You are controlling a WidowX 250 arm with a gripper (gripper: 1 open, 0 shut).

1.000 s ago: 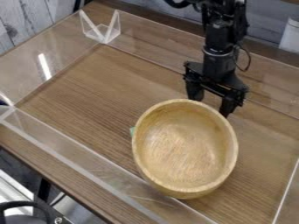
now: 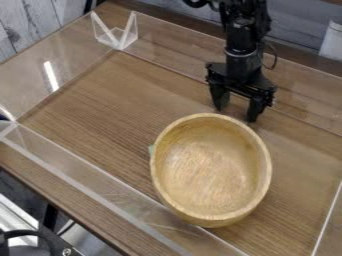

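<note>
My black gripper [image 2: 239,100] hangs from the arm at the upper right, its fingers low over the wooden table, just behind a large round wooden bowl [image 2: 210,174]. The fingers are apart, so it is open; whether anything small lies beneath it is hidden. A small pale green item [image 2: 154,151] peeks out at the bowl's left edge, mostly hidden by it.
A clear angular holder [image 2: 115,30] stands at the back left. A white object [image 2: 333,38] is at the back right. The table's left and middle [image 2: 100,110] are otherwise clear.
The gripper has shifted slightly to the left, a little away from the right side. The bowl has not visibly moved.
</note>
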